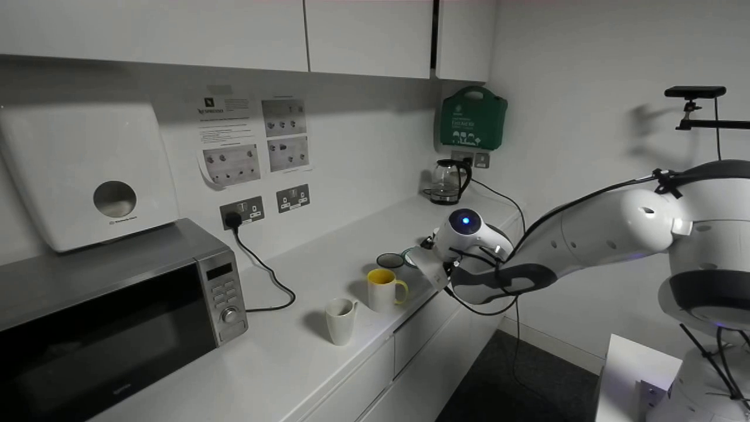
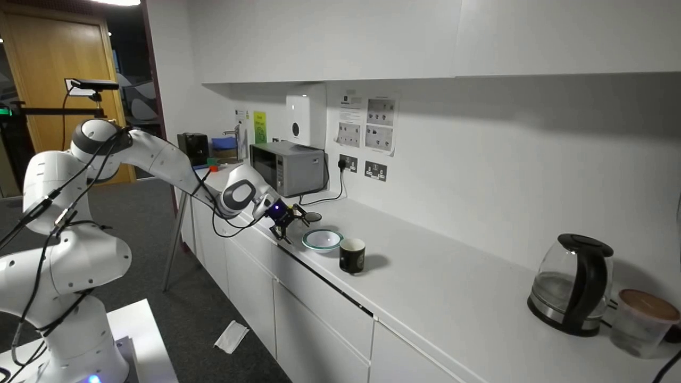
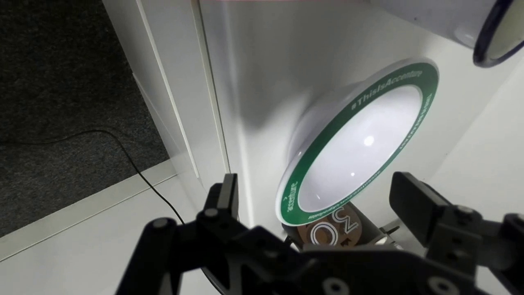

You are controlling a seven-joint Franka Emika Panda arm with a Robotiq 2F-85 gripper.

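My gripper stands open, with nothing held between its spread fingers. In the wrist view a white bowl [image 3: 366, 147] with a green lettered rim lies ahead of it on the counter, upright and apart from the fingers. From the second exterior view, the gripper [image 2: 295, 224] is over the counter's front edge, just left of the bowl [image 2: 322, 239]. A dark mug [image 2: 352, 256] stands to the bowl's right. In the first exterior view the arm's wrist hides most of the bowl and the fingers.
A yellow-lined mug [image 1: 383, 289] and a white cup [image 1: 341, 320] stand near the counter's front edge. A dark-rimmed enamel cup [image 1: 391, 261] sits behind them. The microwave [image 1: 126, 281] and kettle [image 1: 450, 181] are at opposite ends. The counter [image 2: 440, 274] between dark mug and kettle is clear.
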